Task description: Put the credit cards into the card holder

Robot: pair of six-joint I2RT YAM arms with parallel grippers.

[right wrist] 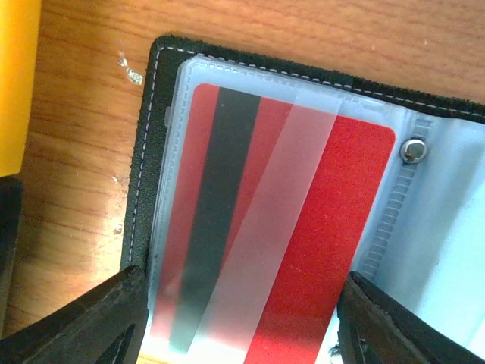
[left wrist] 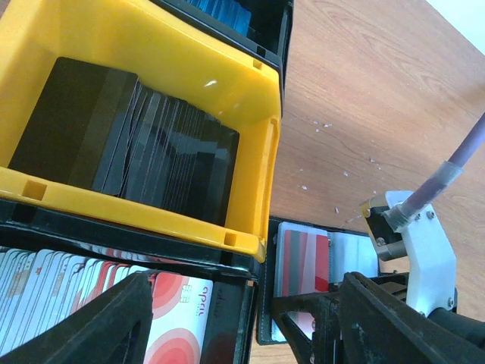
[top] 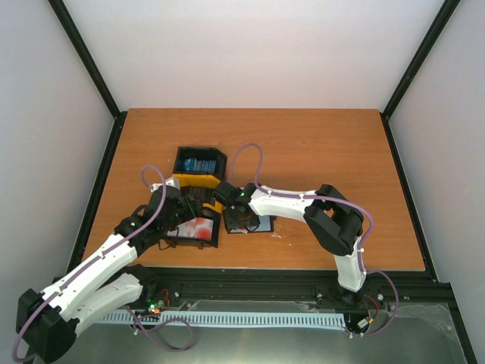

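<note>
The open card holder (right wrist: 140, 182), dark with stitched edges and clear sleeves, lies flat on the table. In the right wrist view a red card with a dark stripe (right wrist: 220, 174) sits in its left sleeve, partly under clear film. My right gripper is over that card, open, its fingers (right wrist: 114, 318) on either side with no card visibly pinched. White and red cards (left wrist: 182, 318) stand in the front black bin. Above them my left gripper stands open and empty.
A yellow bin (left wrist: 261, 182) of dark cards adjoins the front bin, and a black bin of blue cards (top: 198, 164) stands behind. The right arm's gripper is close to the bins. The table's right side (top: 333, 152) is clear.
</note>
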